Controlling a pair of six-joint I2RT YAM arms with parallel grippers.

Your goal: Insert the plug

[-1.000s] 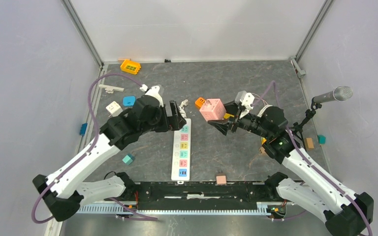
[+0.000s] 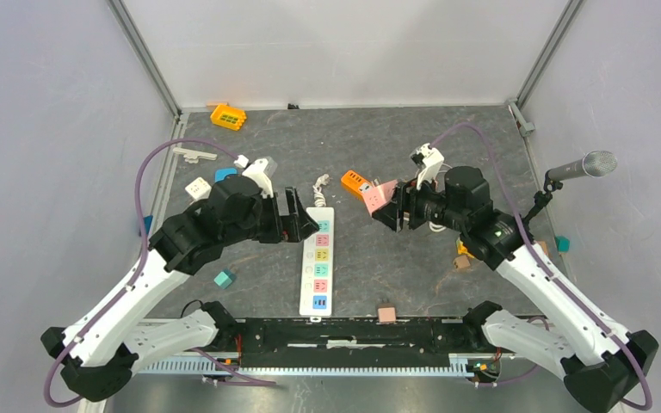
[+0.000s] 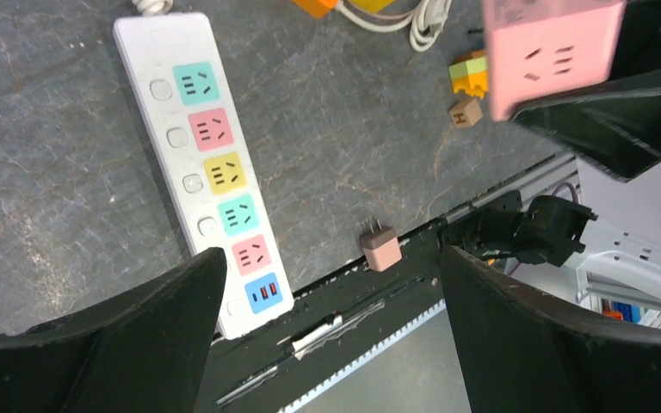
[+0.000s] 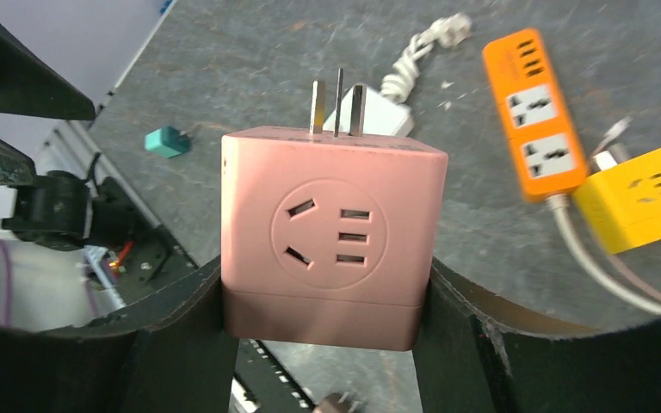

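A pink cube-shaped plug adapter [image 4: 331,232] is held in the air by my right gripper [image 2: 393,209], which is shut on it. In the right wrist view its three metal prongs [image 4: 337,107] point up and away, and a socket face looks at the camera. On the table lies the long white power strip [image 2: 318,262], with a column of coloured sockets. All its sockets look empty in the left wrist view. My left gripper [image 2: 304,217] is open above the far end of the strip, nothing between its fingers.
An orange strip [image 4: 535,116] with a yellow adapter [image 4: 645,191] and a white cable lies to the right. A small pink plug [image 3: 381,248] stands at the front edge. Teal and white blocks lie left; the grey table between the strips is clear.
The right gripper, still holding the pink adapter, has turned it. My left gripper pulled back slightly left, still open.
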